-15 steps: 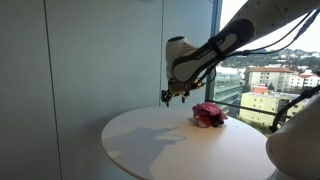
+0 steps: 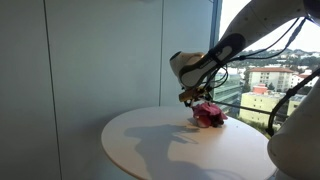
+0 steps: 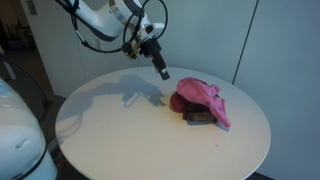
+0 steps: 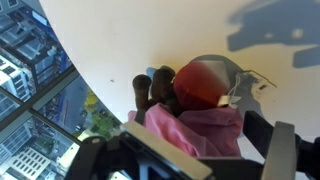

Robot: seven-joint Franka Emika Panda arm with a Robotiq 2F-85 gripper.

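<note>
A crumpled pink cloth (image 3: 205,95) lies heaped on the white round table, with a red item (image 3: 178,103) and a dark brown item (image 3: 201,117) partly under it. From the wrist camera, the pink cloth (image 4: 190,132) and the rounded red item (image 4: 201,84) fill the space just ahead of the fingers. A small white tag and loose thread show beside the red one. My gripper is open, its two fingers apart. It hangs above the heap in exterior view 1, close to the pile (image 2: 209,116); whether it touches cannot be told.
Most of the white table (image 2: 140,135) is bare, its round edge near the heap on one side. Tall windows (image 4: 45,75) stand beyond that edge. Grey wall panels (image 2: 105,60) rise behind.
My arm has moved a short way to the right, towards the heap, and the gripper has come down closer to the cloth. The pile looks unmoved.
</note>
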